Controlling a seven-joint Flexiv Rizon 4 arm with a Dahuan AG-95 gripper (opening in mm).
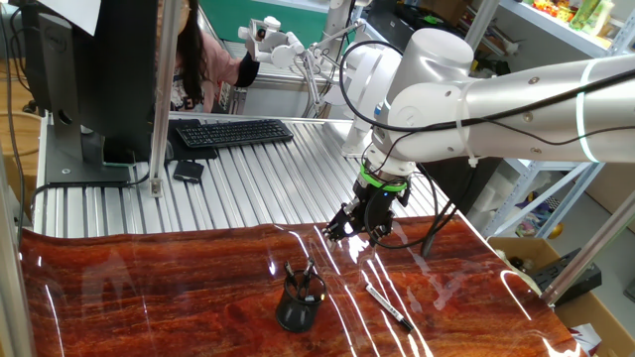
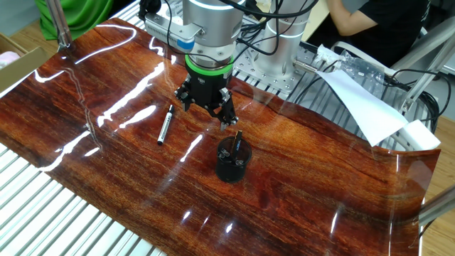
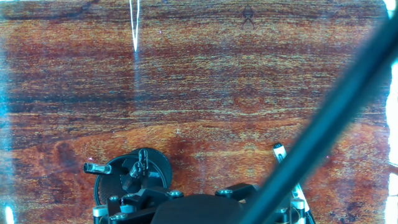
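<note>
Spread wide, my gripper point(image 2: 206, 114) hangs above the wood-patterned sheet with nothing between its fingers. A black pen cup point(image 2: 232, 169) stands upright on the sheet, holding several dark pens; in the wrist view the cup point(image 3: 163, 167) is at the lower left, partly covered by one finger. On the other side lies a white marker point(image 2: 166, 126) with black ends, flat and apart from the cup. The wrist view shows this marker point(image 3: 279, 151) at the lower right, partly behind a finger and a dark cable. Exterior view 1 has the gripper point(image 1: 355, 236) behind both cup point(image 1: 297, 313) and marker point(image 1: 388, 307).
The glossy brown sheet point(image 1: 149, 297) is otherwise bare around the cup and marker. A keyboard point(image 1: 233, 133) and a monitor point(image 1: 114, 79) stand on the ribbed metal table behind. White paper point(image 2: 362, 107) lies at the right in exterior view 2. Metal posts rise at the table's edges.
</note>
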